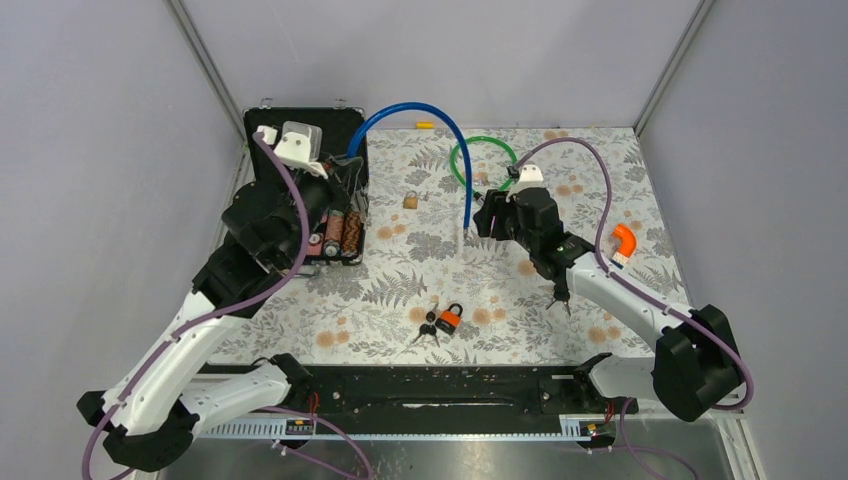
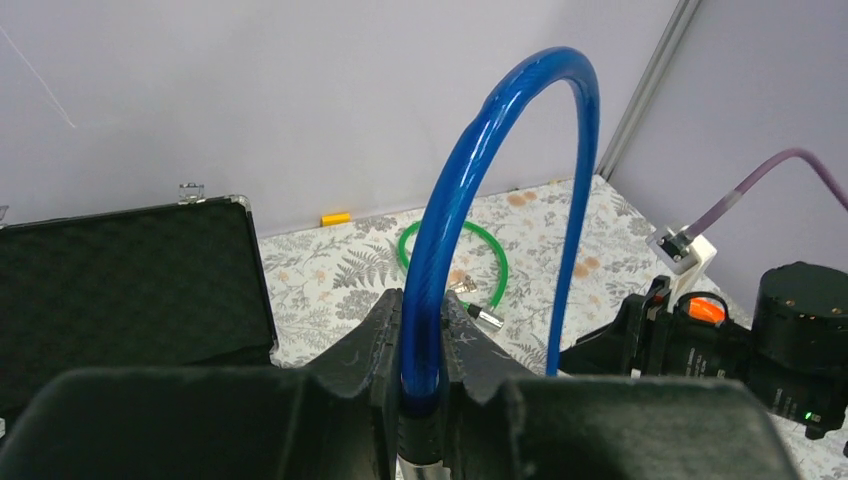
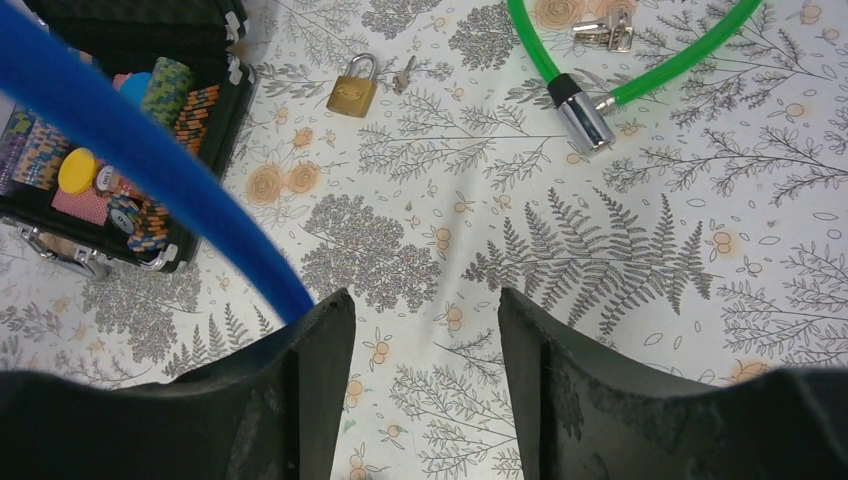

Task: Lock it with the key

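Observation:
A blue cable lock arches upward between my arms. One end of it is clamped in my left gripper, which is shut on it, with a black and silver fitting just below the fingers. Its other end hangs close to the left of my right gripper. In the right wrist view the blue cable runs behind the left finger, its tip hidden. The right gripper is open, with only tabletop between its fingers. The green cable lock lies behind, with a small silver key set inside its loop.
A brass padlock and small key lie left of the green cable lock. Nearer the front are an orange padlock and black keys. An open black case stands left, and an orange bent piece lies right. The centre is clear.

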